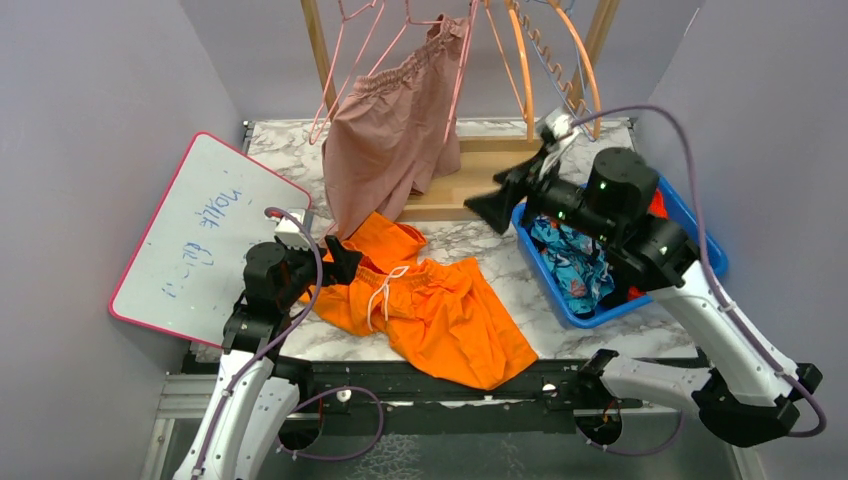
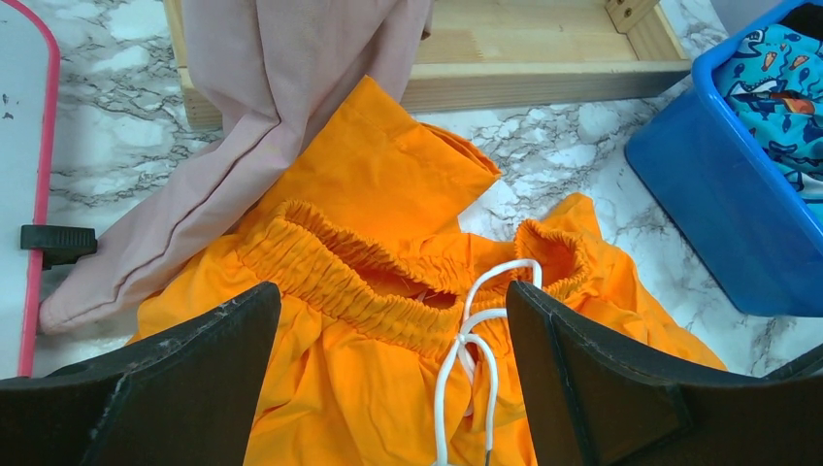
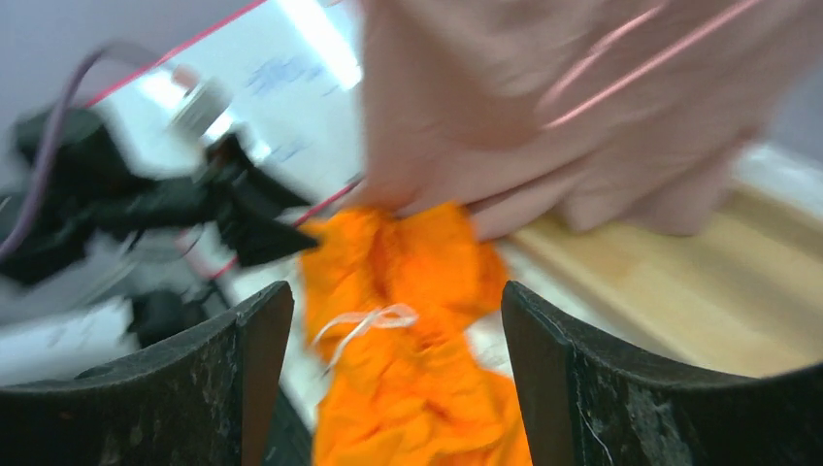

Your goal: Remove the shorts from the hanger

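Note:
Orange shorts (image 1: pixel 445 315) with a white drawstring lie crumpled on the marble table, on no hanger. Mauve shorts (image 1: pixel 390 130) hang from the rack by a pink hanger (image 1: pixel 345 75), their lower end reaching the table beside the orange cloth. My left gripper (image 1: pixel 345 262) is over the left part of the orange shorts; in the left wrist view its fingers (image 2: pixel 184 379) stand wide apart with nothing between them. Up in the air between the rack and the bin is my right gripper (image 1: pixel 490 205), blurred. Its fingers (image 3: pixel 611 388) are apart in the right wrist view, and no cloth is gripped.
A blue bin (image 1: pixel 555 290) with crumpled clothes stands on the right, partly under the right arm. The whiteboard (image 1: pixel 200 240) leans at the left. Orange hangers (image 1: pixel 525 70) hang on the rack above its wooden base (image 1: pixel 480 185).

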